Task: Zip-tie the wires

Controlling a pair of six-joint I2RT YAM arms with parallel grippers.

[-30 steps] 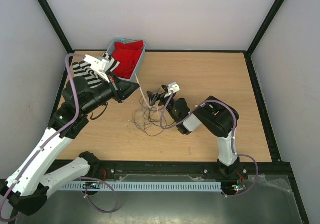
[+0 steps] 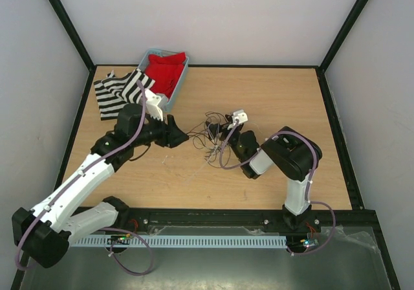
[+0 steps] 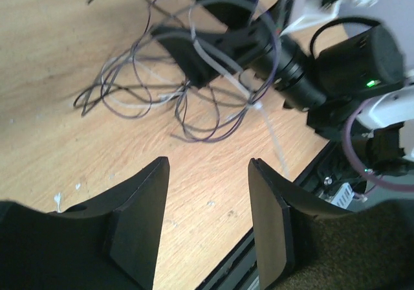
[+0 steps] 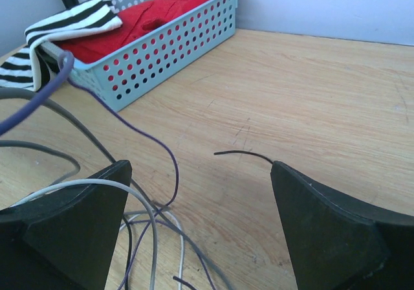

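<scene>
A loose bundle of grey, purple and white wires (image 3: 139,89) lies on the table, loops rising up. A white zip tie (image 3: 272,134) is around the wires, its small head against them and its tail pointing away. In the left wrist view my left gripper stands open with nothing between its fingers, apart from the bundle. My right gripper is open at the bundle, with several wires passing by its left finger (image 4: 97,219). Whether the zip tie sits tight cannot be made out.
A light blue basket (image 4: 162,54) holding red cloth (image 2: 167,70) stands at the back left. Beside it lies a black-and-white striped cloth (image 2: 115,97). Bare table (image 2: 278,96) extends at the back right and in front.
The zip tie's tail, stretched towards my left gripper before, is free of it. My left gripper has moved right and down in the top view. The right gripper and wires have shifted right.
</scene>
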